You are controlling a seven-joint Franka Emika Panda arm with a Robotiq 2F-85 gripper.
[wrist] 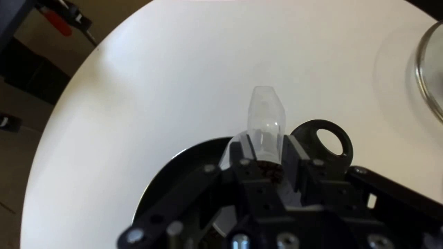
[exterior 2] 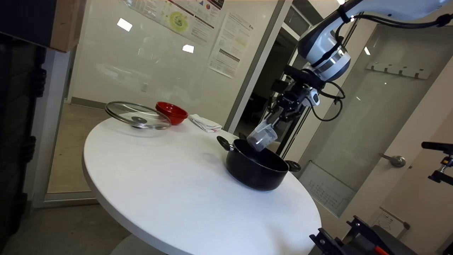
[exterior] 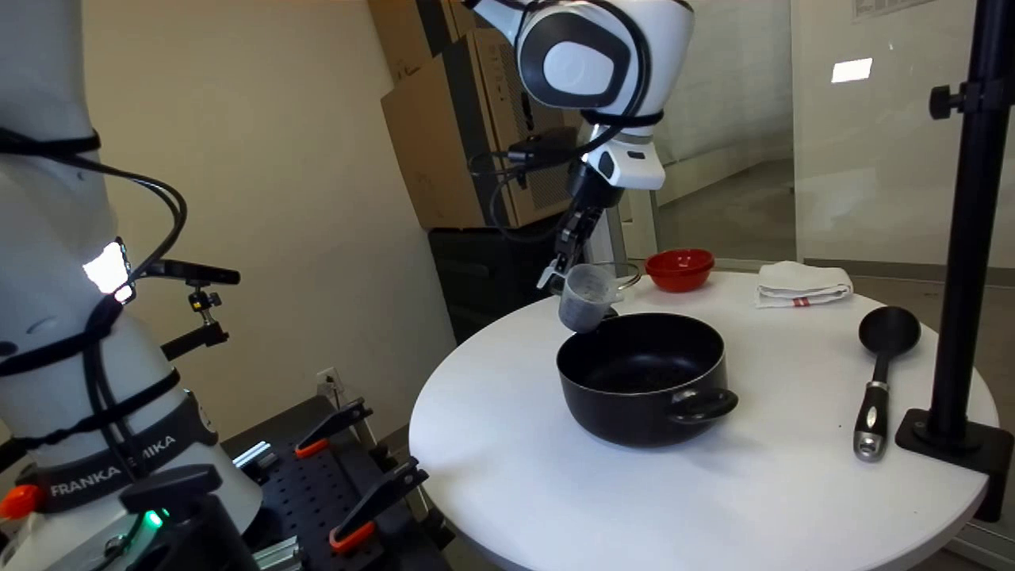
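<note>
A clear measuring cup (exterior: 587, 296) hangs tilted over the far rim of the black pot (exterior: 642, 414). My gripper is shut on the cup's clear handle (wrist: 266, 120), which sticks out between the fingers. Dark contents show through the cup wall; in the wrist view they look like small reddish-brown pieces. From the other side, the cup (exterior 2: 262, 136) leans with its lower part at the opening of the pot (exterior 2: 257, 174). Much of the pot's inside is hidden by the gripper in the wrist view, and I cannot tell what lies in it.
A glass lid (exterior 2: 140, 115) lies near the red bowls (exterior 2: 172, 111). Beyond the pot is a folded white towel (exterior: 804, 284). A black ladle (exterior: 880, 381) lies near a black post (exterior: 966, 238). The table's near side (exterior: 571, 485) is clear.
</note>
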